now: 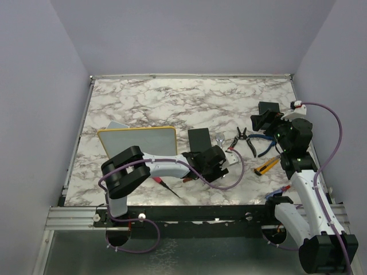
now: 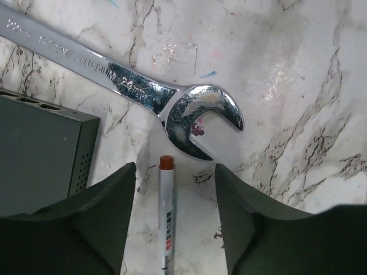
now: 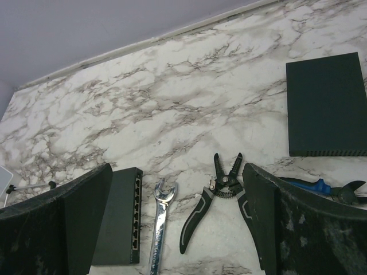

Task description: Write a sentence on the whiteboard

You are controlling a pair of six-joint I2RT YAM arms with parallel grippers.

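The whiteboard (image 1: 140, 143), blank with a yellow edge along its top, stands at the left in the top view. In the left wrist view a white marker (image 2: 166, 209) with a reddish-brown end lies between the fingers of my left gripper. Bare gaps show on both sides of the marker, so the fingers stand apart around it without touching; its lower part runs out of that view. From above, the left hand covers most of this spot. My right gripper is open and empty, held above the right side of the table.
A chrome wrench (image 2: 143, 91) lies just beyond the marker, beside a dark box (image 2: 40, 152). Wire strippers (image 3: 223, 192), pliers (image 1: 268, 146), a yellow cutter (image 1: 266, 165) and another dark box (image 3: 327, 106) occupy the right. The table's back half is mostly clear, with a dark box at its right.
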